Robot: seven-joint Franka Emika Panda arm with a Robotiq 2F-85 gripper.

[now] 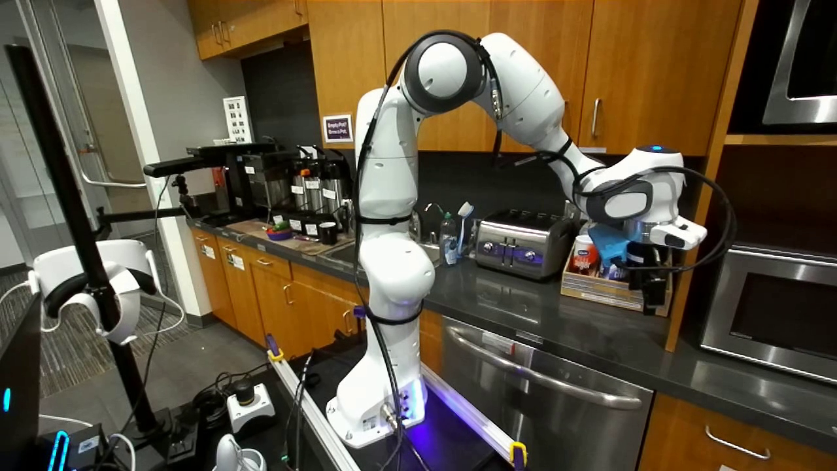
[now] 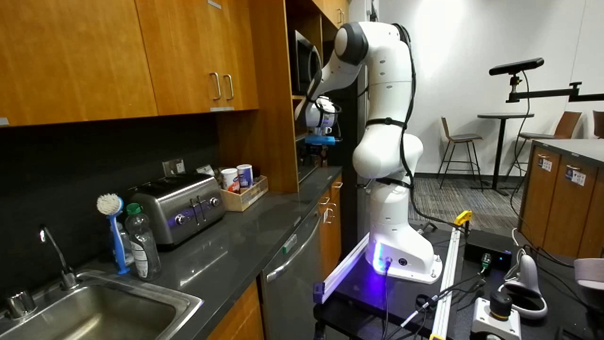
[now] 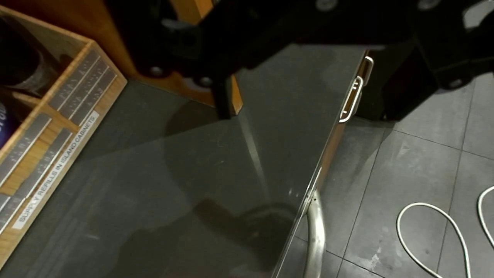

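Observation:
My gripper is open, its two black fingers spread wide with only the counter and floor visible between them. In the first exterior view the gripper [image 1: 653, 302] hangs above the counter, in front of the wooden box [image 1: 604, 292]. That box holds a red-and-white canister [image 1: 584, 256] and other containers. Its labelled side [image 3: 69, 125] fills the left of the wrist view, apart from the fingers. The second exterior view has the box [image 2: 249, 195] beside the toaster [image 2: 180, 207], with the gripper's fingers hard to make out.
Close to the gripper, a wooden cabinet panel [image 1: 694, 259] stands upright on the counter, with a microwave [image 1: 773, 314] beyond it. The dark counter [image 2: 249, 238] is clear in front of the box and toaster. A dishwasher handle [image 3: 316, 231] sticks out below its edge.

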